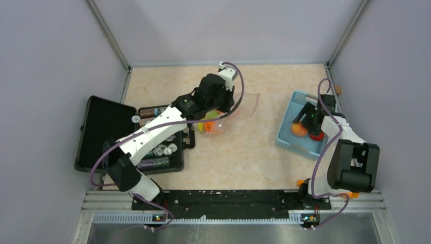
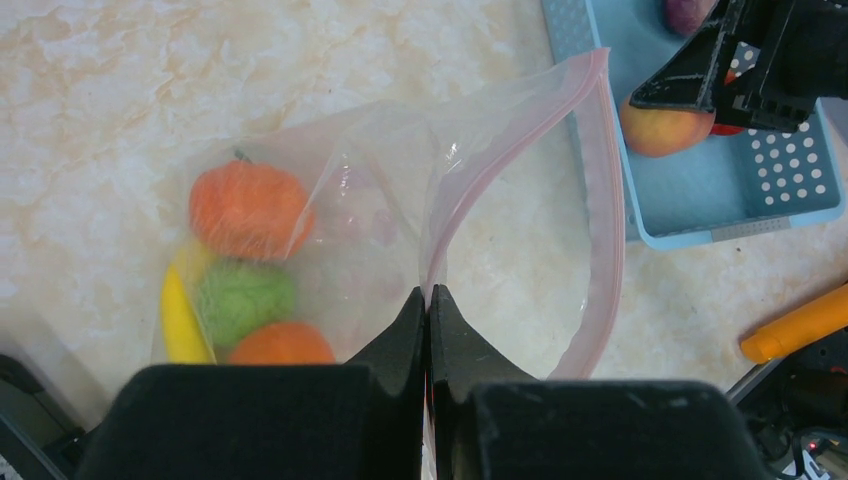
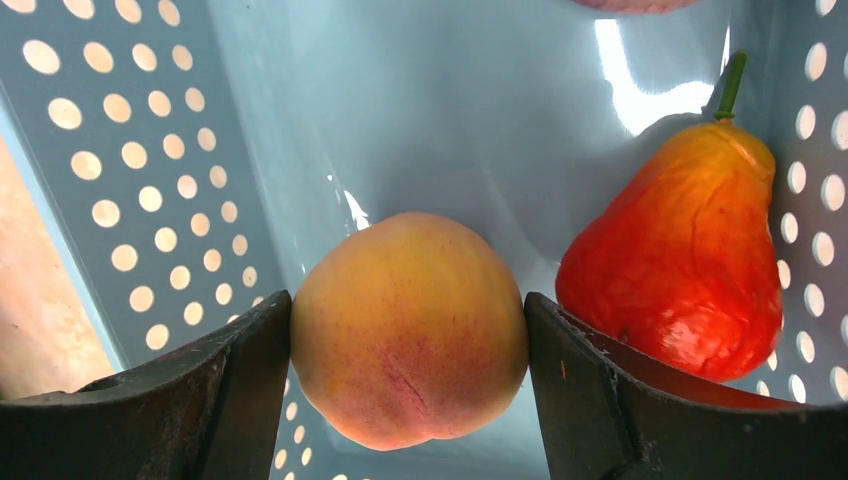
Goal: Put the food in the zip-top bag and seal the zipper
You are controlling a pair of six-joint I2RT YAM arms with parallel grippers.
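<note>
A clear zip top bag (image 2: 370, 230) with a pink zipper edge lies on the table, its mouth gaping to the right. Inside it show an orange pumpkin-like piece (image 2: 250, 210), a green piece (image 2: 245, 300), a yellow piece (image 2: 182, 315) and another orange piece (image 2: 283, 345). My left gripper is shut on the bag's rim film, which runs up from between its tips. Over in the blue basket (image 1: 296, 147), my right gripper is shut on a peach (image 3: 410, 340), one finger at each side. Beside it lies a red-orange pear-shaped fruit (image 3: 680, 255).
A reddish piece (image 2: 688, 12) lies farther back in the basket. An open black case (image 1: 162, 165) with small items stands at the left. Bare table lies between bag and basket. An orange cylinder (image 2: 800, 325) sits at the front right.
</note>
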